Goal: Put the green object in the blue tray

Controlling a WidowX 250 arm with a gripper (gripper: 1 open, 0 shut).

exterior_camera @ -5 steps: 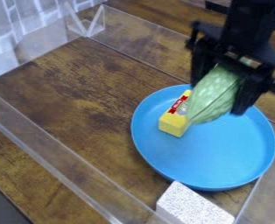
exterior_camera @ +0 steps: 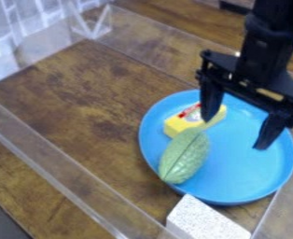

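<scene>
The green object (exterior_camera: 184, 156), leaf-shaped and ribbed, lies in the left part of the round blue tray (exterior_camera: 251, 175). Over the tray's far part hangs my black gripper (exterior_camera: 236, 133), its fingers spread wide apart with nothing between them. It is clear of the green object, which rests down and to the left of it.
In the tray beside the green object sits a yellow block (exterior_camera: 184, 122) with red and white markings. A white speckled block (exterior_camera: 208, 220) stands just outside the tray's near edge. Clear low walls border the wooden table (exterior_camera: 80, 112), which is bare on the left.
The gripper came down over the tray and its fingers spread. The green object, earlier held in it above the tray, now lies in the tray, lower and to the left.
</scene>
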